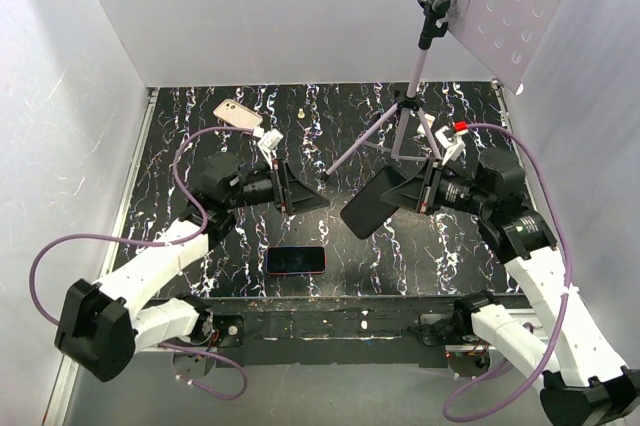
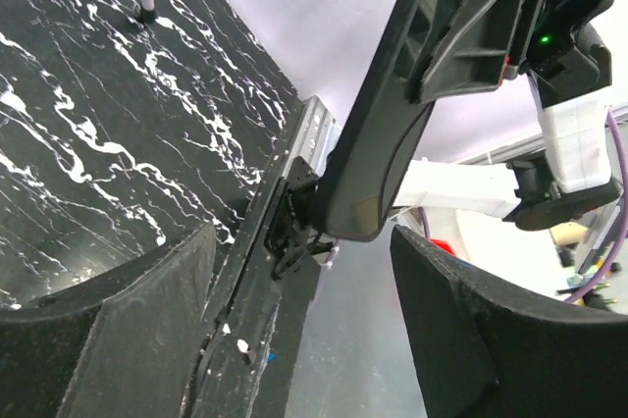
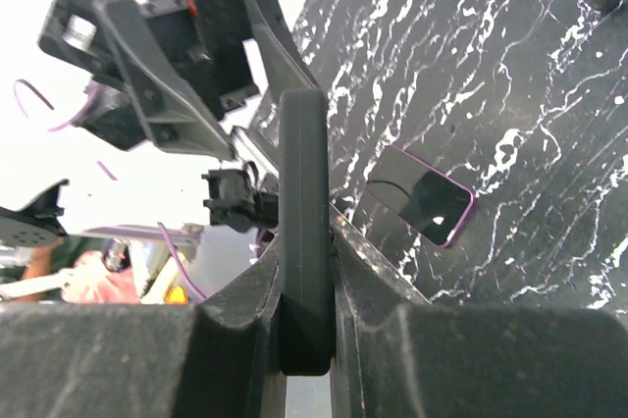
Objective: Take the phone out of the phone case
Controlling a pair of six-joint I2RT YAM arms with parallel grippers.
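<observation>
A black cased phone [image 1: 369, 209] hangs above the table, with my right gripper [image 1: 428, 193] shut on one end of it. In the right wrist view the cased phone [image 3: 305, 232] is seen edge-on, pinched between the fingers. To the left my left gripper [image 1: 292, 196] stands open and empty, apart from the phone. From the left wrist view the cased phone [image 2: 365, 163] shows beyond the spread fingers [image 2: 147, 310], tilted. Whether the phone sits fully within its case cannot be seen.
A dark phone with a reddish edge [image 1: 296, 260] lies near the table's front. A pale pinkish case [image 1: 238, 114] rests at the back left. A tripod [image 1: 405, 116] stands behind the right arm. The marble table [image 1: 310, 156] between the arms has a phone lying on it.
</observation>
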